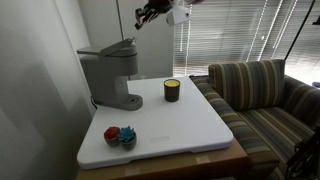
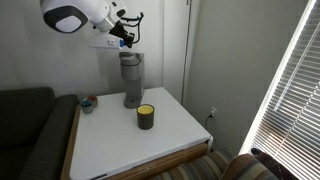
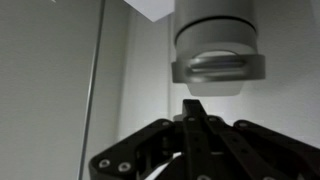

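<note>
A grey pod coffee machine (image 1: pixel 112 75) stands at the back left of the white table. Its lid (image 1: pixel 120 46) looks raised in exterior view 1. Above the machine, clear of the lid, hangs my gripper (image 1: pixel 140 19); exterior view 2 also has the gripper (image 2: pixel 128 40) over the machine (image 2: pixel 132 80). In the wrist view, the silver handle (image 3: pixel 218 68) on the machine's top lies just beyond the gripper. The dark fingers are together, and nothing shows between them.
A dark mug (image 1: pixel 172 92), yellow on top, stands right of the machine. Two small containers with red contents (image 1: pixel 112 132) and blue contents (image 1: pixel 127 132) sit at the front left. The table's (image 1: pixel 185 130) right front is clear, with a striped sofa (image 1: pixel 250 90) beyond it.
</note>
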